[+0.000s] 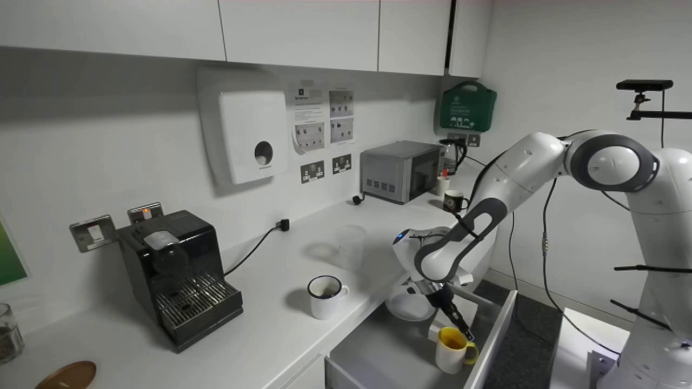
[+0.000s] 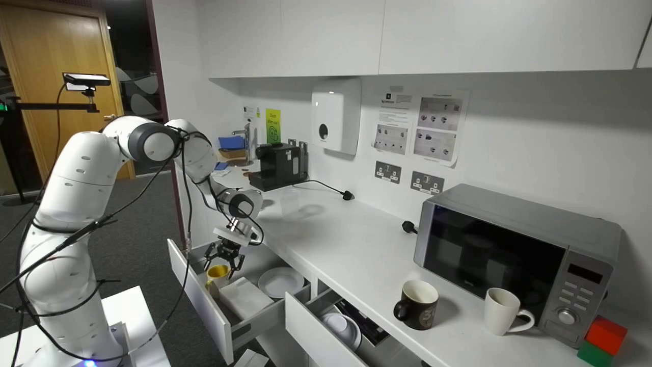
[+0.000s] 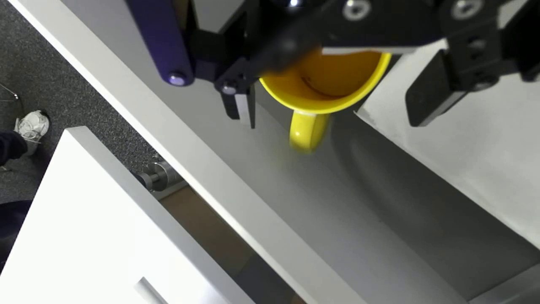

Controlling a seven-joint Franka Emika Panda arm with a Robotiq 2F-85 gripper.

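Note:
A white mug with a yellow inside and handle (image 1: 448,356) stands upright in the open drawer (image 1: 389,350), near the drawer's front panel. In the wrist view the yellow mug (image 3: 309,132) shows between and below the spread fingers, its handle pointing down the picture. My gripper is open above the mug, one finger (image 3: 246,106) on the drawer-front side and the other finger (image 3: 430,93) over a white box (image 3: 486,131). In exterior view 2 my gripper (image 2: 224,265) hangs tilted over the yellow mug (image 2: 217,273). Part of the rim is hidden by the gripper.
A white plate (image 2: 281,282) lies in the same drawer beside the box. A second drawer (image 2: 324,339) is open nearby. On the counter stand a black-rimmed white mug (image 1: 326,296), a coffee machine (image 1: 178,275), a dark mug (image 2: 417,304) and a microwave (image 2: 519,244).

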